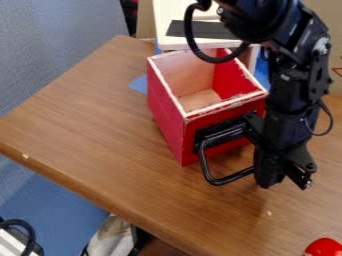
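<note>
A red wooden box [171, 115] with an open top and pale interior stands on the wooden table [80, 140]. On its front side is a black frame with a rod handle [214, 175]. The black arm comes from the top right, its gripper [281, 170] low at the box's front right, beside the handle. Whether its fingers are open or shut does not show clearly.
A white box with a dark panel [194, 25] stands behind the red box, over blue material. A red round object [323, 247] lies at the bottom right. The table's left part is clear.
</note>
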